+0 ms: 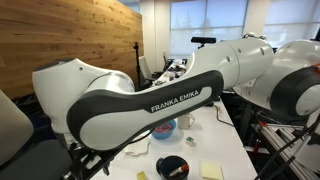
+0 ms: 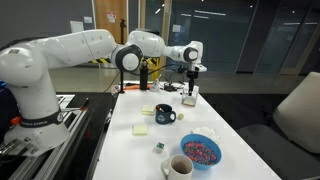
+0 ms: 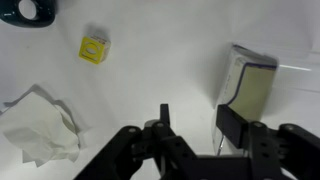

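Note:
In the wrist view my gripper has its two dark fingers apart at the bottom of the picture. A small box (image 3: 248, 88) with an olive-tan face and a pale side lies on the white table near the right finger, which covers part of its lower end. No object shows clearly held between the fingers. From exterior view 2, the gripper (image 2: 190, 87) hangs low over the far end of the table, close to a pale box (image 2: 188, 101). The gripper shows partly below the arm in exterior view 1.
A yellow block (image 3: 94, 49), crumpled white tissue (image 3: 40, 127) and dark mug (image 3: 27, 10) lie left of the gripper. Nearer exterior camera 2 are a blue bowl (image 2: 202, 153) of reddish pieces, a beige mug (image 2: 177, 172) and a small greenish cube (image 2: 158, 147). A chair with a pale back and a dark seat (image 2: 285, 115) stands alongside the table.

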